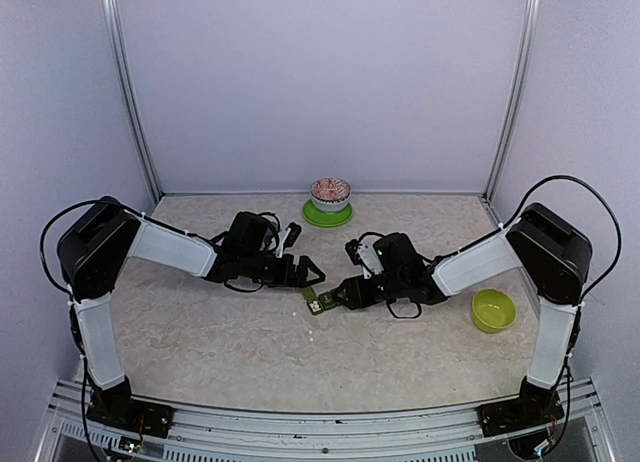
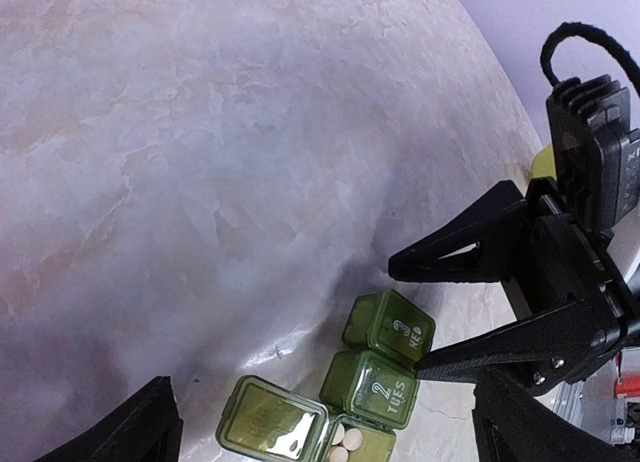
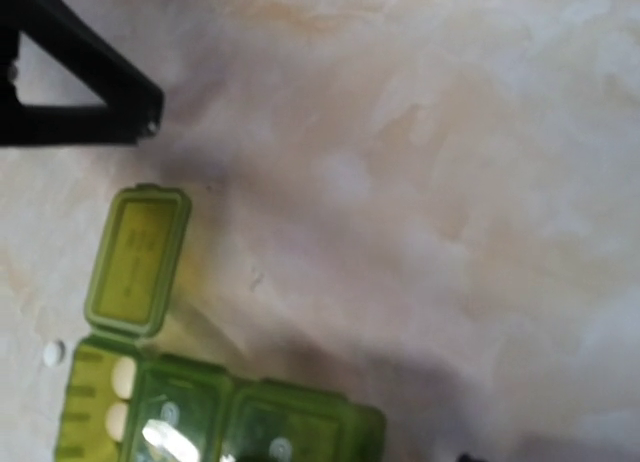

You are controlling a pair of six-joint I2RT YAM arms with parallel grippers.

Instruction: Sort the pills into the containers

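The green pill organizer [image 1: 320,303] lies mid-table, its end compartment [image 3: 89,402] open with white pills [image 2: 352,440] inside and its lid [image 3: 138,263] folded back; the lids marked 2 [image 2: 369,388] and 3 [image 2: 389,325] are closed. A loose pill [image 3: 54,353] lies beside it. My left gripper [image 1: 310,272] is open just above and behind the organizer. My right gripper has its fingers apart at the organizer's closed right end, one fingertip by the lid marked 2; nothing clearly shows held between them.
A patterned bowl [image 1: 330,190] sits on a green plate [image 1: 328,217] at the back. A yellow-green bowl [image 1: 493,312] stands at the right. The front and left of the table are mostly clear.
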